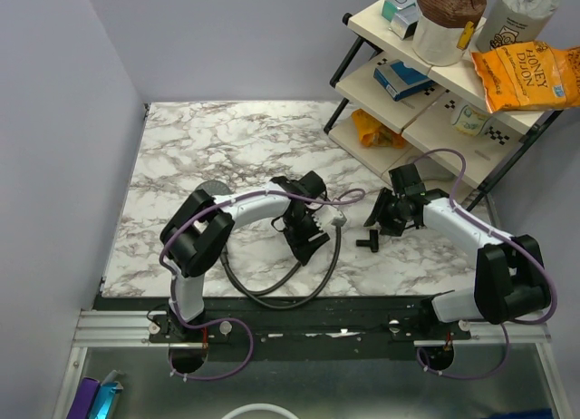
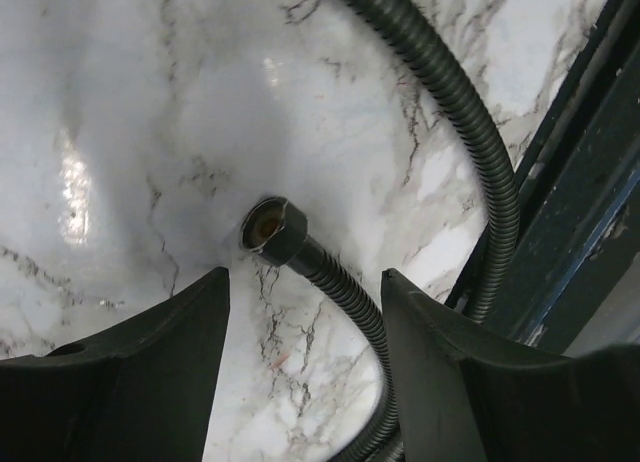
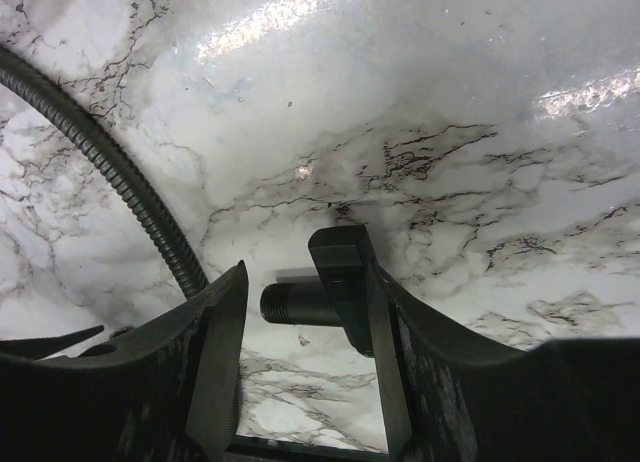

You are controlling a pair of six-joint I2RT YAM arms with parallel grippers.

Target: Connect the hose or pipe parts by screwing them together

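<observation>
A dark corrugated hose (image 1: 331, 265) loops on the marble counter. Its end fitting (image 2: 275, 230) faces up just beyond the fingertips of my left gripper, which is open above it. My right gripper hovers over a black T-shaped fitting (image 3: 340, 282) with a threaded stub, its fingers apart on either side; whether they touch it is unclear. In the top view this fitting (image 1: 372, 241) lies to the right of the hose loop.
A shelf rack (image 1: 399, 115) with packages stands at the back right. A dark round disc (image 1: 213, 187) is partly behind my left arm. The back left of the counter is clear; its front edge (image 1: 290, 306) is near the hose.
</observation>
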